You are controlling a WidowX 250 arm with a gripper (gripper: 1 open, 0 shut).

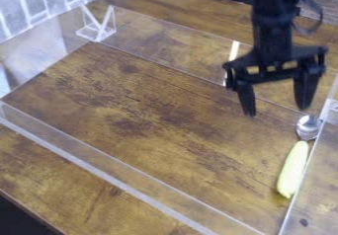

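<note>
My black gripper (pixel 275 91) hangs over the right part of the board, open with nothing between its fingers, slightly blurred. Below and right of it a small silver spoon-like object (pixel 307 127) lies near the right edge. A pale yellow-green elongated object (pixel 292 170), like a corn cob or vegetable, lies just beneath that silver piece, toward the front right.
A clear low-walled enclosure rings the wooden surface (pixel 145 120), with a white bracket (pixel 98 24) at the back left. The middle and left of the surface are bare.
</note>
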